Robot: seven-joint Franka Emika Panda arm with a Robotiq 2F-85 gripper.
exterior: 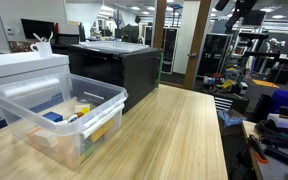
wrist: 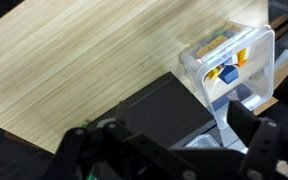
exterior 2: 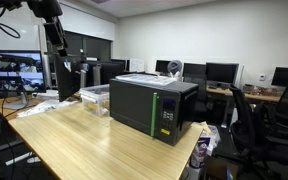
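In the wrist view my gripper looks open, its two dark fingertips wide apart with nothing visible between them. It hangs high above the wooden table (exterior 2: 64,135), well clear of everything on it. Exterior view 2 has the gripper (exterior 2: 58,47) at upper left, pointing down. A clear plastic bin (exterior: 89,150) stands on the table, holding several small items, among them a blue one (exterior: 53,117) and a yellow one (wrist: 213,73). Beside the bin sits a black microwave (exterior 2: 144,105) with a green strip on its front.
The middle and near part of the table (exterior: 174,130) are bare. Papers or flat trays lie on top of the microwave. A white mug (exterior: 42,47) with pens stands behind the bin. Office chairs (exterior 2: 264,130) and monitors are beyond the table.
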